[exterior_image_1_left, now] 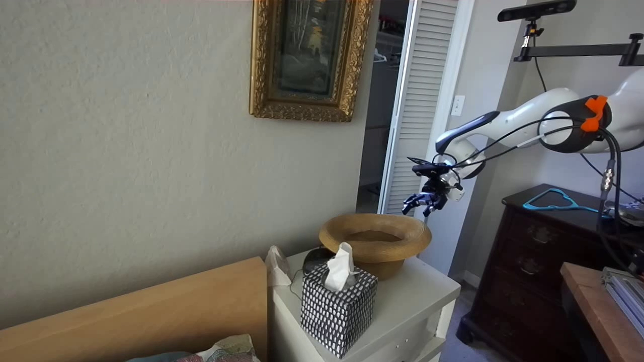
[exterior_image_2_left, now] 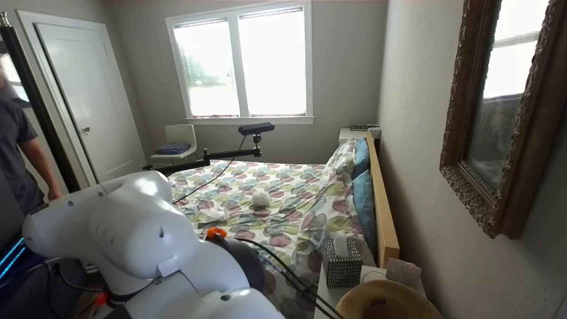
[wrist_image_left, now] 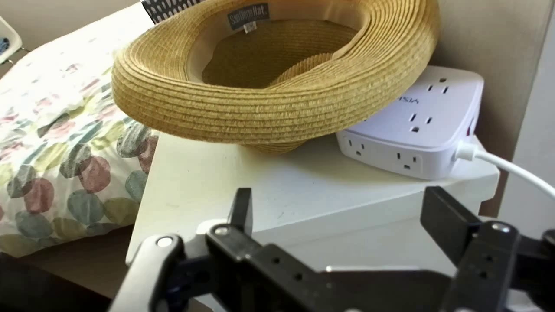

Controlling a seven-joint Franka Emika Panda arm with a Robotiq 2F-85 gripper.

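A tan straw hat (exterior_image_1_left: 375, 237) rests crown down on the white nightstand (exterior_image_1_left: 420, 296), its opening facing up. In the wrist view the hat's curled brim (wrist_image_left: 249, 112) fills the upper middle, and a label shows inside. My gripper is open, its two black fingers wide apart with nothing between them. From the first exterior view, the gripper (exterior_image_1_left: 415, 209) hangs just above and beyond the hat's right side, apart from it. The second exterior view shows only part of the hat (exterior_image_2_left: 390, 300); the gripper is hidden there.
A patterned tissue box (exterior_image_1_left: 338, 304) stands beside the hat. Close to the brim sits a white power outlet block (wrist_image_left: 416, 125) with a cord. The wall with a gold-framed picture (exterior_image_1_left: 311, 60) is behind. A bed (exterior_image_2_left: 250, 223) lies on the other side of the nightstand.
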